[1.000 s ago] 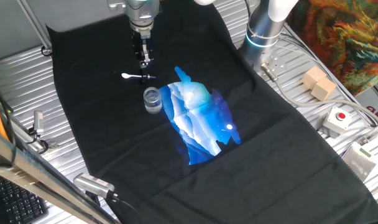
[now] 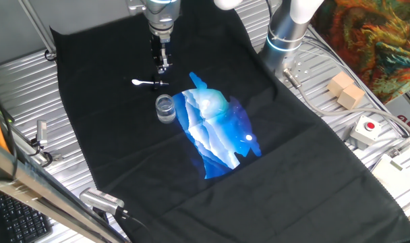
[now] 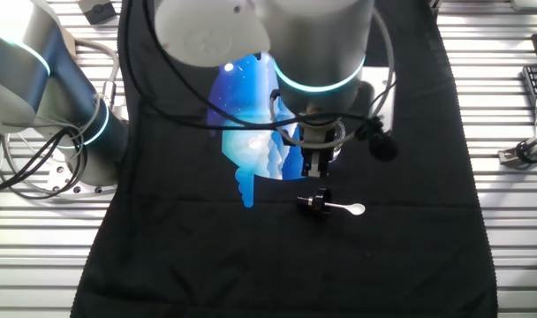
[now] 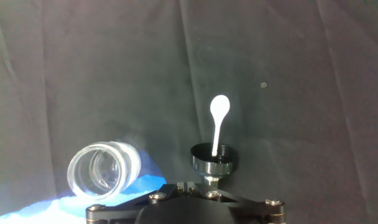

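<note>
A small black funnel (image 4: pixel 212 163) lies on its side on the dark cloth, and a white spoon (image 4: pixel 219 112) extends from its mouth. Left of it in the wrist view is a clear glass jar (image 4: pixel 104 169); exterior view 1 shows the jar (image 2: pixel 166 109) at the edge of a blue printed sheet. My gripper appears shut, its fingertips together and nothing visible between them. From exterior view 1, the gripper (image 2: pixel 164 69) hangs close to the funnel and spoon (image 2: pixel 139 82). In exterior view 2 the arm hides most of the jar.
The blue sheet (image 2: pixel 215 128) lies flat on the black cloth (image 2: pixel 293 175), which has wide bare areas around it. Wooden blocks (image 2: pixel 350 96) and a red-button box (image 2: pixel 365 131) stand off the cloth at the right. My own arm's column (image 2: pixel 283 40) rises at the back.
My gripper has shifted slightly to the right in exterior view 1 over the last second. The funnel, spoon and jar have not moved.
</note>
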